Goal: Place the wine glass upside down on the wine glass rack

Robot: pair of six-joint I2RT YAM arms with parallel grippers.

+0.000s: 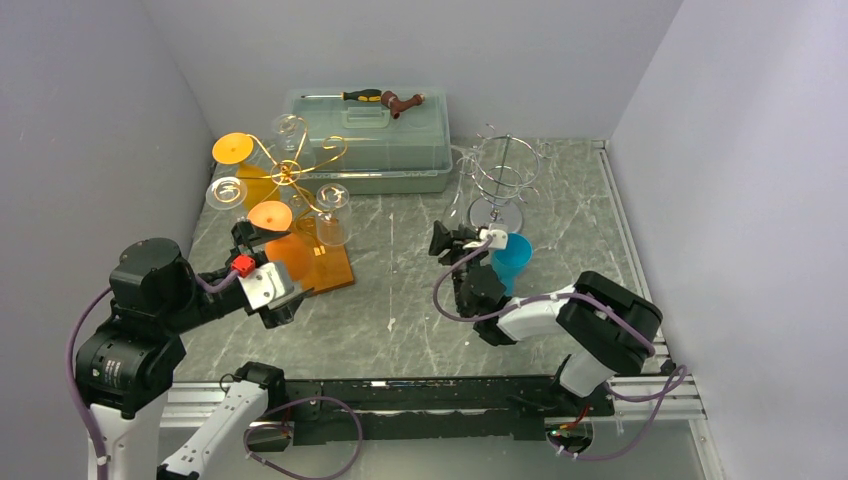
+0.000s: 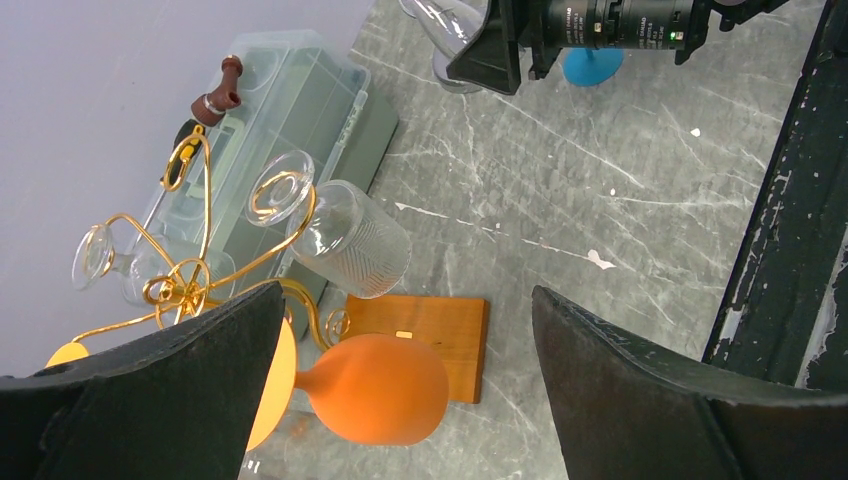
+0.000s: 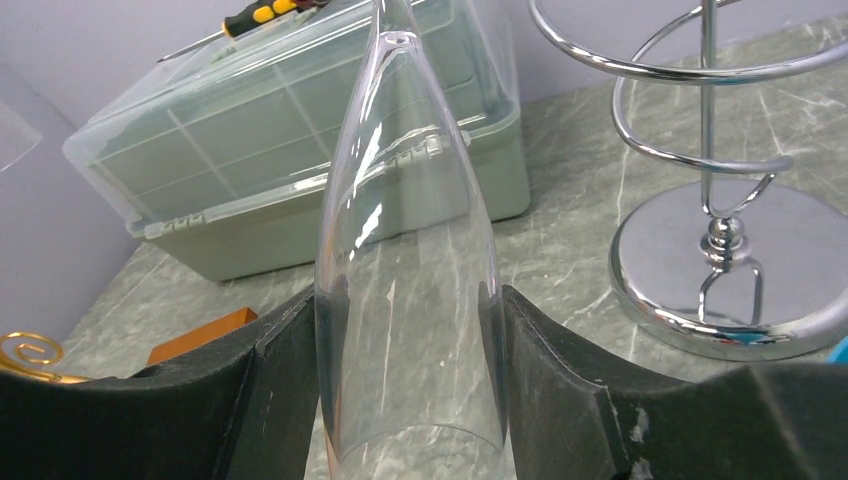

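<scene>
A clear wine glass [image 3: 410, 260] hangs bowl-down, stem upward, with my right gripper shut on its bowl. The fingers [image 3: 285, 370] touch both sides. In the top view its foot is close to the left side of the silver wire rack [image 1: 505, 170]; whether it touches the wire I cannot tell. The rack's round base [image 3: 740, 270] appears right of the glass. My left gripper [image 1: 298, 263] stands open beside the gold rack [image 1: 287, 172], nothing held. An orange glass [image 2: 380, 390] shows beyond its fingers.
Several glasses hang on the gold rack, above a wooden base [image 1: 330, 270]. A blue cup [image 1: 512, 252] is close beside the right gripper. A green lidded box [image 1: 400, 150] with a screwdriver [image 1: 360, 96] on top stands behind. The middle of the table is clear.
</scene>
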